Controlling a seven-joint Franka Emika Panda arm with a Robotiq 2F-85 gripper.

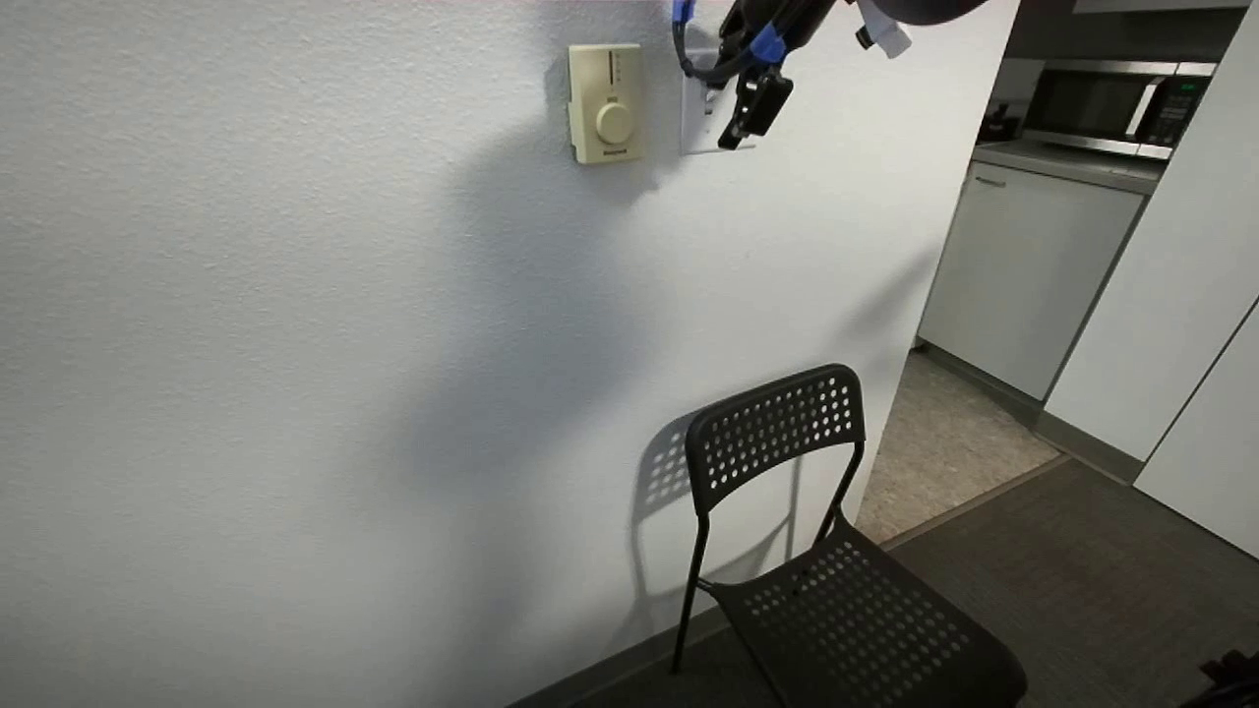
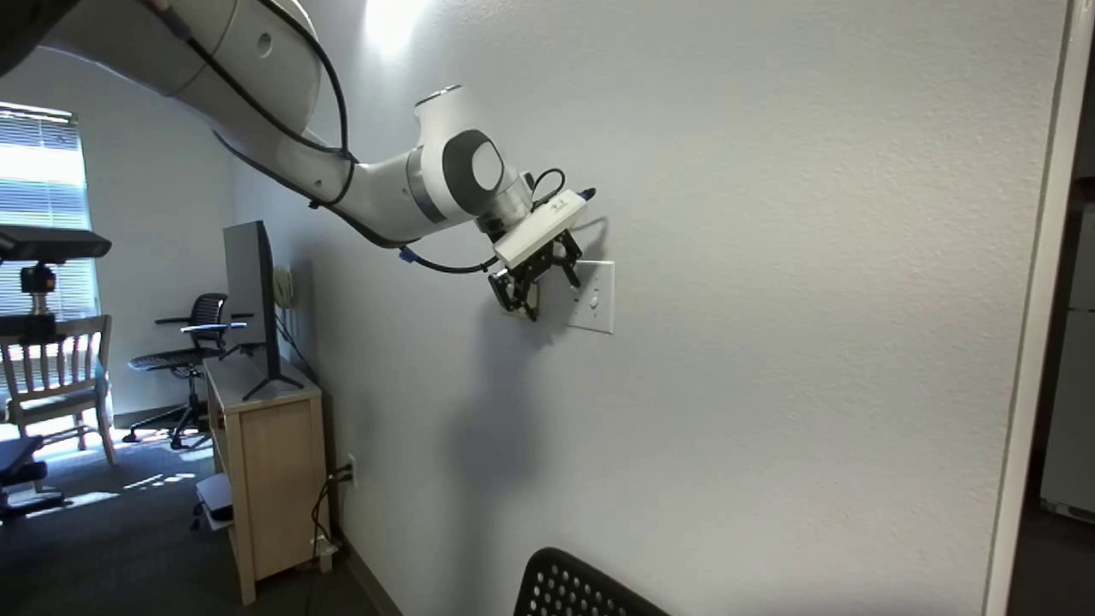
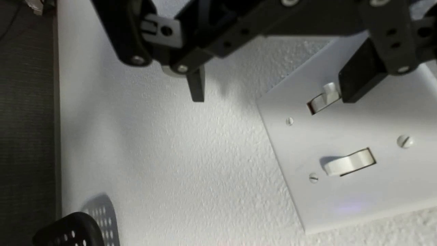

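Note:
A white light switch plate (image 3: 364,172) with two toggle switches fills the right of the wrist view. Its upper toggle (image 3: 329,94) is right beside one black fingertip; whether they touch, I cannot tell. The lower toggle (image 3: 348,162) points the opposite way and stands clear of the fingers. My gripper is open, its two fingers wide apart with nothing held between them. In the second exterior view the gripper (image 2: 555,298) is close against the wall, overlapping the left side of the switch plate (image 2: 593,298).
A beige thermostat (image 1: 608,104) is mounted left of the switch plate. Below, a black perforated chair (image 1: 868,614) stands near the wall. A monitor (image 2: 251,298) sits on a wooden cabinet (image 2: 277,493) farther along. The wall right of the plate is bare.

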